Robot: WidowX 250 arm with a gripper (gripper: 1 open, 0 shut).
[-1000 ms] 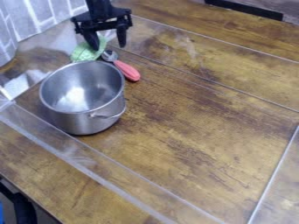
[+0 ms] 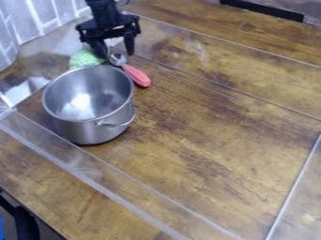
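My black gripper (image 2: 108,39) hangs at the upper left of the camera view, over a light green object (image 2: 85,58) and beside a utensil with a pink handle (image 2: 135,75), whose metal end lies under the gripper. The fingertips are small and dark; I cannot tell whether they are open or shut, or touching either object. A large steel pot (image 2: 88,117) stands in front of them at the left.
The wooden table (image 2: 220,122) is clear across the middle and right. A dark strip (image 2: 267,11) runs along the back right edge. A light, shiny surface lies at the far left behind the pot.
The gripper has shifted slightly down, lower over the green object and the utensil's metal end. The pot and pink handle look unmoved.
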